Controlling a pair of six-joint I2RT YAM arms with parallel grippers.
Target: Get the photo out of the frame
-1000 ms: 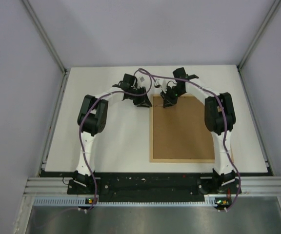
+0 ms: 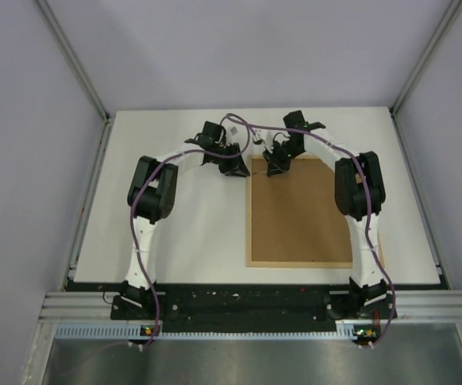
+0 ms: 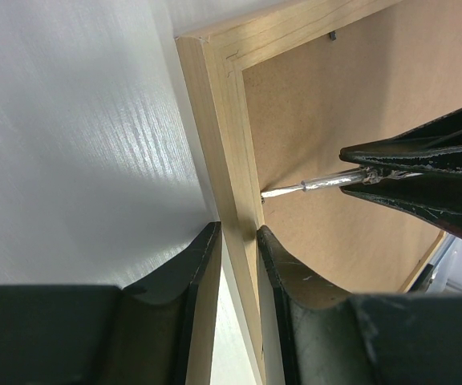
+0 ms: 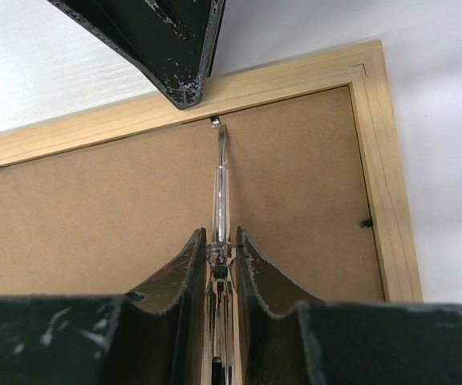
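Observation:
The wooden picture frame [image 2: 249,216] lies back side up, its brown backing board [image 2: 299,212] facing upward. My left gripper is shut on the frame's side bar, one finger on either side of the wood. A slim metal tool [image 4: 220,192] with a flat tip is between the fingers of my right gripper, which is shut on it. The tool's tip touches or nearly touches a small dark metal tab [image 4: 215,122] at the frame's inner edge, beside the left gripper's finger. The photo itself is out of sight beneath the board.
Another small tab [image 4: 366,223] sticks out at the frame's adjoining side. The white table [image 2: 191,241] is bare to the left of the frame. Both grippers stand close together near the frame's upper left corner, with the arms' cables looping above them.
Hardly anything differs. The right arm has shifted very slightly, with the tool still at the frame's left edge; the left arm and the frame have stayed put.

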